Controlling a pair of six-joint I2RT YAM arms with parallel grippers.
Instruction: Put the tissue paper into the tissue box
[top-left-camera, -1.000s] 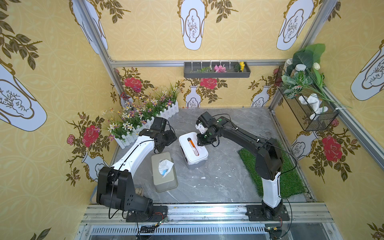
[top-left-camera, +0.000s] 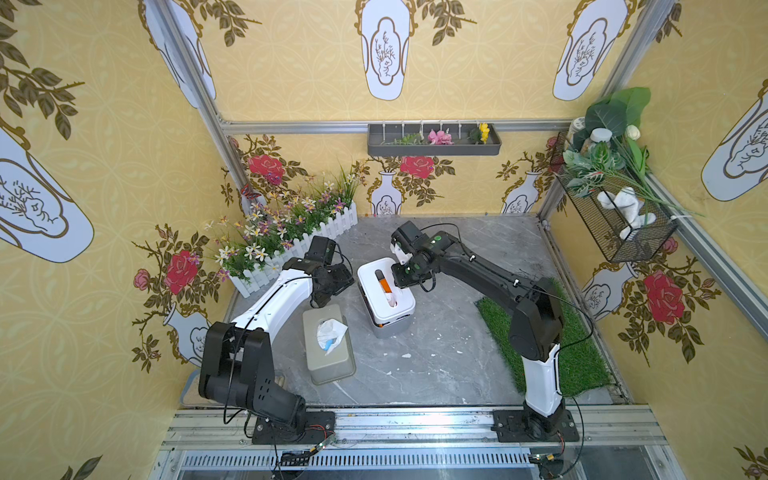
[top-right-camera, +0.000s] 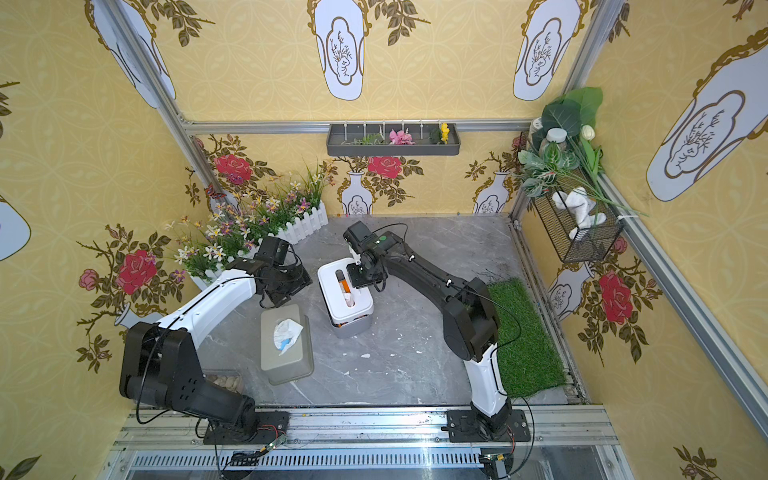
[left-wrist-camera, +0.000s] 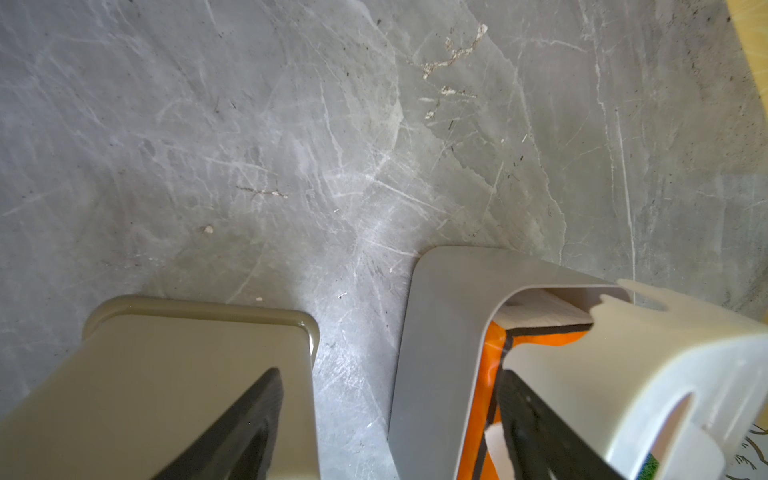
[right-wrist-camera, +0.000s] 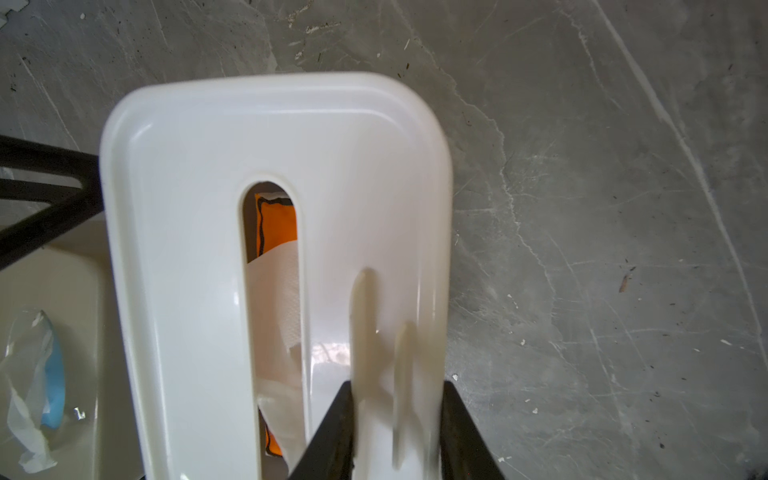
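The grey tissue box (left-wrist-camera: 440, 320) stands mid-table. Its white slotted lid (right-wrist-camera: 200, 160) sits raised and tilted on it, leaving a gap at the side. My right gripper is shut on the lid's edge. Inside the box, the orange tissue pack (left-wrist-camera: 492, 372) shows through the gap, and a white tissue (right-wrist-camera: 276, 300) shows through the slot. My left gripper stands open beside the box; its right finger (left-wrist-camera: 528, 424) overlaps the lid in the left wrist view, and I cannot tell whether it touches.
Just left of the box, a beige tissue holder (top-left-camera: 313, 360) with a tissue poking out stands close by. A white-fenced flower planter (top-left-camera: 264, 276) lies behind my left arm. Green turf (top-left-camera: 588, 368) covers the right side. The front middle of the table is free.
The lid's front end has lifted, and an orange-and-dark gap now shows beneath it. My left gripper has shifted slightly right, toward the box. The right gripper has barely moved.
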